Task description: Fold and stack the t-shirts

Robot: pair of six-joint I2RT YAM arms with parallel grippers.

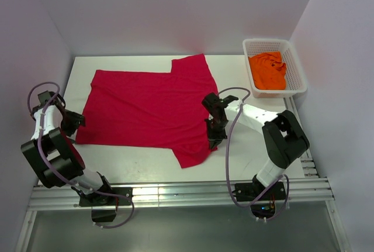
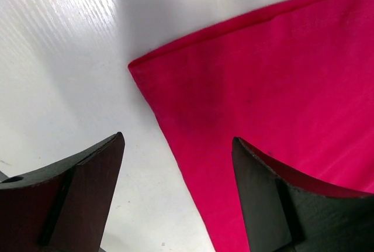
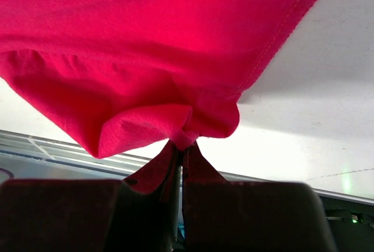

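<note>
A red t-shirt [image 1: 140,111] lies spread on the white table [image 1: 257,158], its lower right part folded and rumpled. My left gripper [image 1: 76,122] is at the shirt's lower left; in the left wrist view its fingers [image 2: 82,187] are apart over a flat corner of the cloth [image 2: 198,88], nothing between them. My right gripper is shut on a bunched edge of the red t-shirt [image 3: 146,129] at the lower right, near the table's front.
A white basket [image 1: 295,76] holding orange cloth [image 1: 269,71] stands at the back right. Walls surround the table at back and sides. Bare table shows in front of the shirt and to its right.
</note>
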